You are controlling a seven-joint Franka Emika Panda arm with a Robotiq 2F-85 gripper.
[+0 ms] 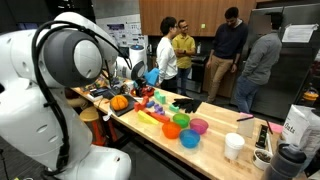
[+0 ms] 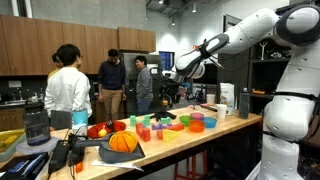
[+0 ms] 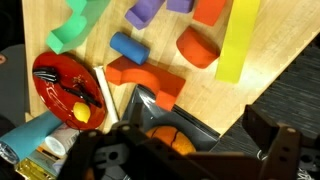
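Note:
In the wrist view my gripper is open, its dark fingers set wide apart, with nothing held between them. It hangs above the table, over the edge of a dark tray that carries an orange pumpkin (image 3: 170, 138). Beyond the tray lie an orange arch block (image 3: 148, 78), a blue cylinder (image 3: 128, 46), a red-orange block (image 3: 197, 47) and a long yellow block (image 3: 237, 40). A green block (image 3: 75, 25) and purple blocks (image 3: 143, 12) sit farther out. In exterior view 1 the fingertips are too small to make out.
A red bowl (image 3: 55, 70) holding a yellow item (image 3: 82, 112) stands left of the tray, near some cups. Several coloured bowls, among them a blue one (image 1: 190, 139), occupy the table's middle. People stand behind the table.

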